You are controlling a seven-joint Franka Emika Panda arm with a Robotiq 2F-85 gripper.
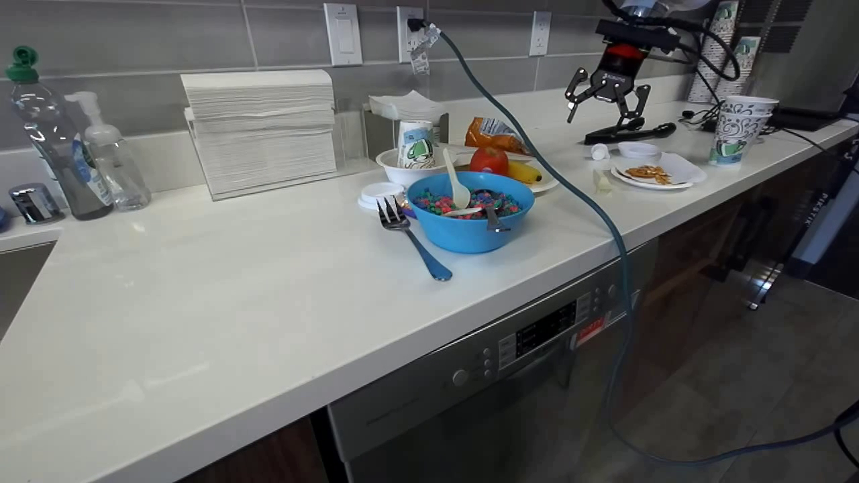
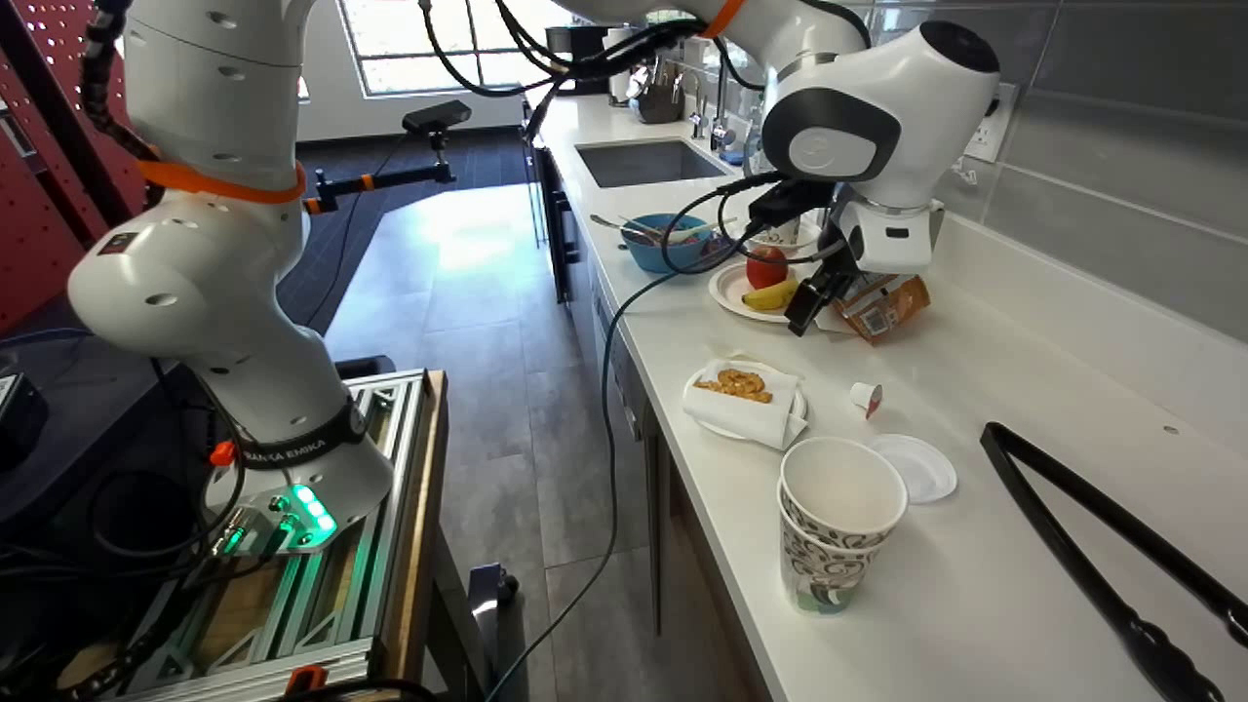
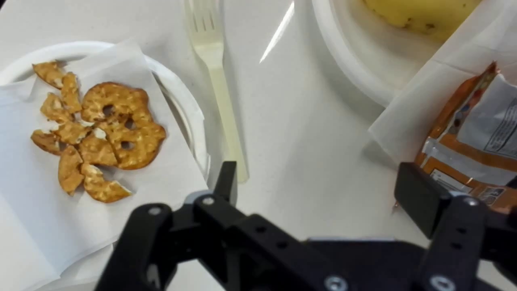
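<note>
My gripper is open and empty above the counter, its fingers wide apart. In exterior view 1 it hangs at the upper right, higher than the objects there. Under the left fingertip in the wrist view lies a pale plastic fork (image 3: 223,99), its handle end close by. To its left is a plate (image 3: 197,128) with a napkin and broken pretzel crisps (image 3: 123,126). An orange snack bag (image 3: 477,160) appears partly behind the right finger. At the upper right, a white plate (image 3: 349,72) carries a yellow banana (image 3: 426,14), partly cut off.
A blue bowl (image 1: 463,229) with colourful contents and a metal fork (image 1: 423,251) stand farther along the counter. Stacked paper cups (image 2: 825,562), a white lid (image 2: 918,468) and black tongs (image 2: 1088,562) occupy the other end. A cable (image 1: 556,173) crosses the counter's front edge.
</note>
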